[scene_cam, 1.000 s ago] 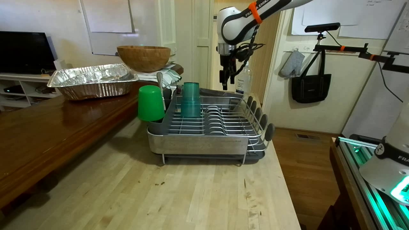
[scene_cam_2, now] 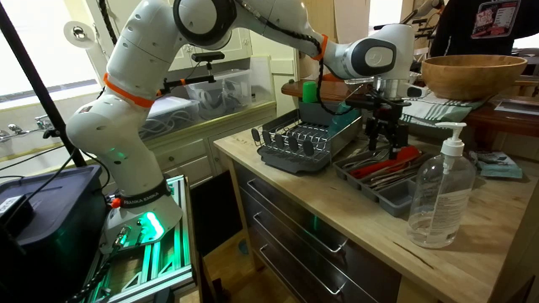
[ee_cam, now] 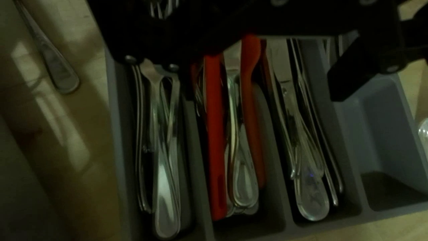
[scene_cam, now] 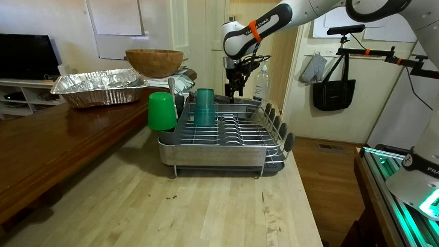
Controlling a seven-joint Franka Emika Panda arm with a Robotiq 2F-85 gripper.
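Observation:
The grey cutlery tray (scene_cam_2: 396,204) lies on the counter, with my open gripper above it. Nothing shows gripped between the spread fingers. In the wrist view, metal forks (ee_cam: 164,160) fill the left compartment. Red utensils (ee_cam: 216,160) lie with metal handles (ee_cam: 245,180) in the middle one. More metal cutlery (ee_cam: 311,192) sits in the compartment right of that, and the visible part of the far-right compartment (ee_cam: 385,132) is empty. The upper ends of much of the cutlery are hidden behind my gripper.
Beside the tray stands the dish rack (scene_cam: 212,155), holding a teal cup (scene_cam: 204,107) and a green cup (scene_cam: 161,111). A clear pump bottle (scene_cam_2: 439,202) is close to the tray's other end. One loose utensil (ee_cam: 60,74) lies on the surface left of the tray.
In exterior view 1 my gripper has moved left and down, its fingertips now lower behind the rack. The cups and rack have stayed put.

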